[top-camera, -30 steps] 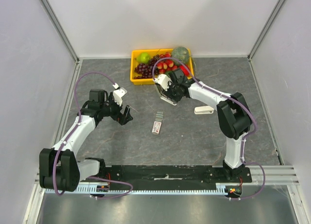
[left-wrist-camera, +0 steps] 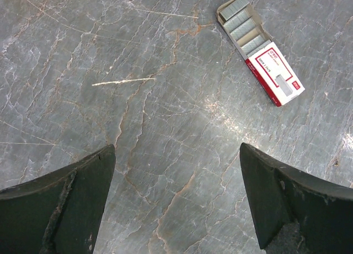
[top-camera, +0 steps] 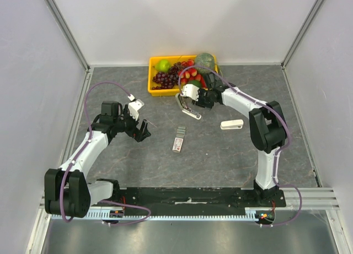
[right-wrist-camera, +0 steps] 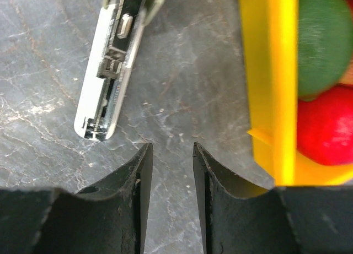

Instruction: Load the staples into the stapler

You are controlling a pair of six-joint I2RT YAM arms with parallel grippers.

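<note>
An opened stapler [top-camera: 191, 113] lies before the fruit basket, its slim white base and metal channel [right-wrist-camera: 113, 72] filling the upper left of the right wrist view. My right gripper is beside it, part open, nothing between the fingers. An opened staple box [top-camera: 178, 139] with strips of staples [left-wrist-camera: 237, 20] lies mid-table. My left gripper stands open and empty at the left, the box [left-wrist-camera: 276, 75] ahead and to its right.
A yellow basket [top-camera: 151, 77] of fruit stands at the back, close by the right gripper. A white oblong object [top-camera: 231, 124] lies at the right. The front and far left of the table are clear.
My right gripper has moved right, away from over the stapler, uncovering more of it. The left arm has not moved.
</note>
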